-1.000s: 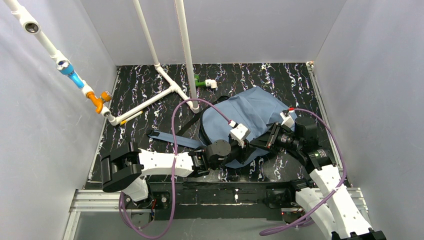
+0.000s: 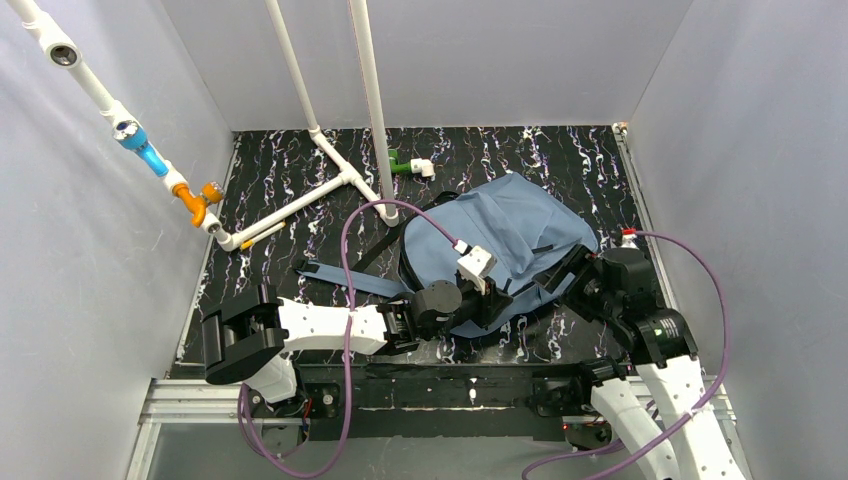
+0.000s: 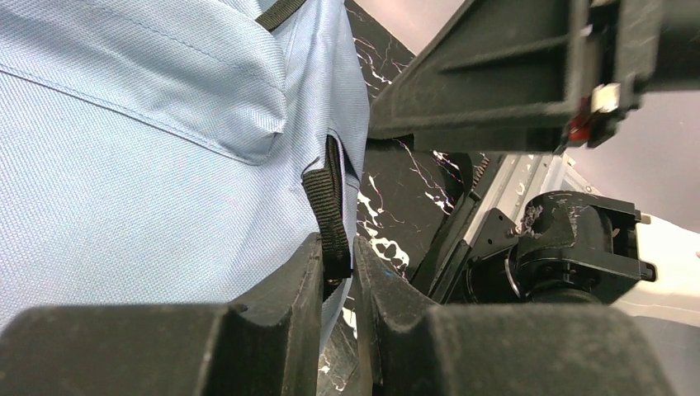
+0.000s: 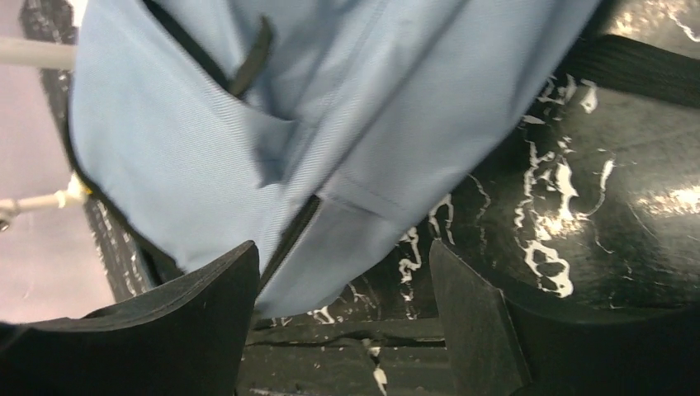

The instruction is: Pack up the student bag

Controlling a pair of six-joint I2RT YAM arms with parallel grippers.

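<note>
The light-blue bag (image 2: 510, 225) lies flat on the black marbled table. My left gripper (image 2: 497, 300) is at the bag's near side. In the left wrist view, a black tab (image 3: 327, 210) on the bag's edge runs down between the left fingertips, with a narrow gap between the fingers; whether they grip the tab cannot be made out. My right gripper stands open, apart from the left one, at the bag's right edge. Nothing is held between its fingers, and a dark zip slit (image 4: 289, 239) shows in the cloth beyond them.
A blue strap (image 2: 350, 278) with a black buckle extends left from the bag. White pipes (image 2: 300, 208) cross the back left, near a green fitting (image 2: 402, 167). A yellow stick (image 2: 262, 235) lies by the pipes. The table's back right is clear.
My right gripper has drawn away from the left gripper toward the right, and its fingers have spread. The left arm and the bag look nearly unmoved.
</note>
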